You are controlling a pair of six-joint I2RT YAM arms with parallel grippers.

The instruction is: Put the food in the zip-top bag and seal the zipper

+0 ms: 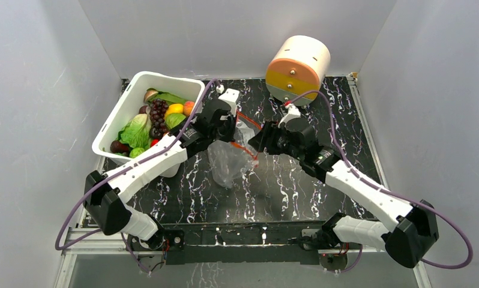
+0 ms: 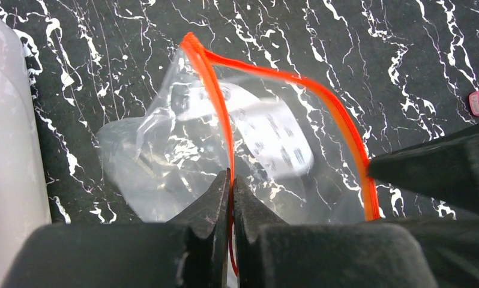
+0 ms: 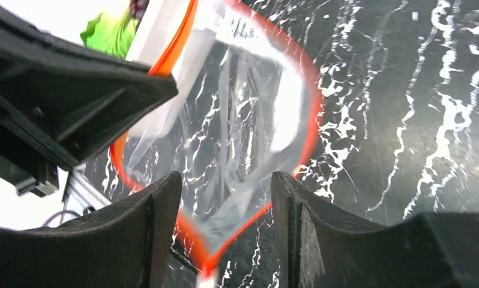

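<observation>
The clear zip bag (image 1: 228, 162) with orange zipper edges lies between my grippers, its mouth spread open in both wrist views. My left gripper is shut on the bag's orange edge (image 2: 225, 120). My right gripper is open at the bag's other side, with orange edge visible between and below its fingers; it does not appear closed on it. The white bin (image 1: 108, 132) of food holds lettuce (image 1: 135, 129), grapes, a lemon and other produce at the left.
A white cylinder with orange and yellow drawers (image 1: 294, 72) stands at the back right. Grey walls surround the dark marbled table (image 1: 285, 198), whose right and front parts are clear.
</observation>
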